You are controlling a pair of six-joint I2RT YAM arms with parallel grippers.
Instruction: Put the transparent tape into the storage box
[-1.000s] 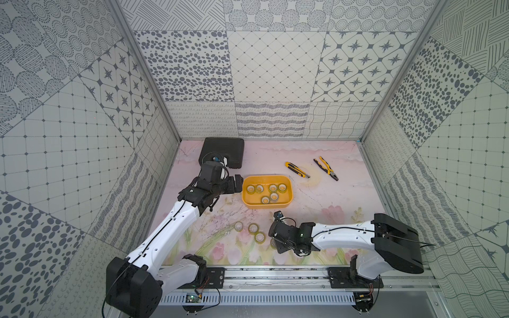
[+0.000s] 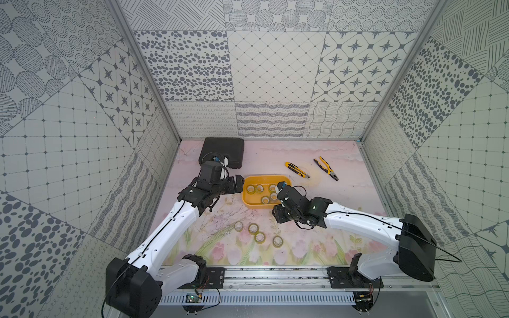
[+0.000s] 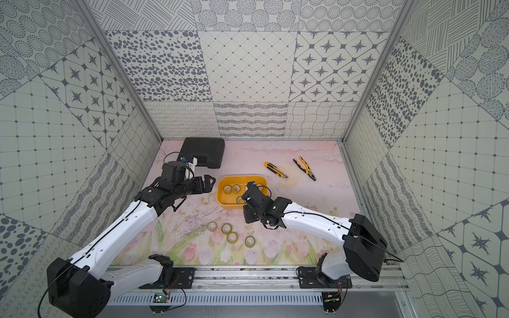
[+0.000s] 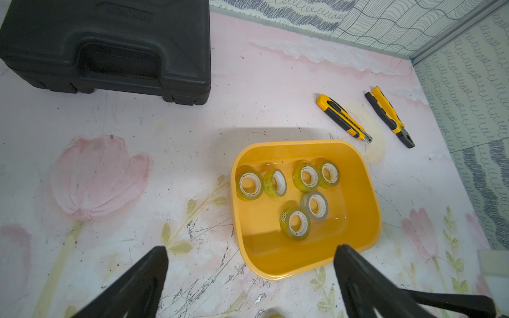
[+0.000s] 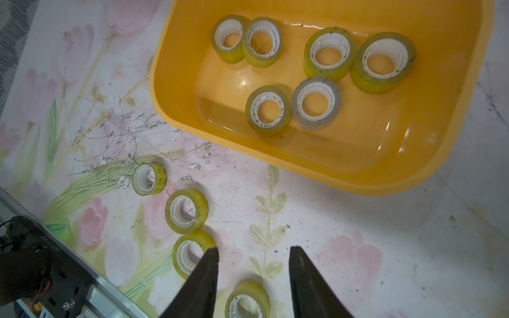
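Observation:
The yellow storage box (image 4: pixel 249 259) stands mid-table, holding several tape rolls, one of them a clear roll (image 5: pixel 316 103) beside a yellowish one (image 5: pixel 267 110). In front of the box several transparent tape rolls lie on the table: a small one (image 5: pixel 149 178), two touching each other (image 5: pixel 186 211), and a single roll (image 2: pixel 277 241) farther right. My right gripper is open and empty, above the table just in front of the box. Left of the box hovers my left gripper, fingers wide apart with nothing between them.
A black case (image 2: pixel 221 152) lies at the back left. Behind the box to the right are a utility knife (image 2: pixel 297 169) and yellow-black pliers (image 2: pixel 326 168). Bare tabletop lies right of the box.
My right arm has moved up and away from the front of the table towards the box, uncovering the single roll, which lies on the table. The left arm is still.

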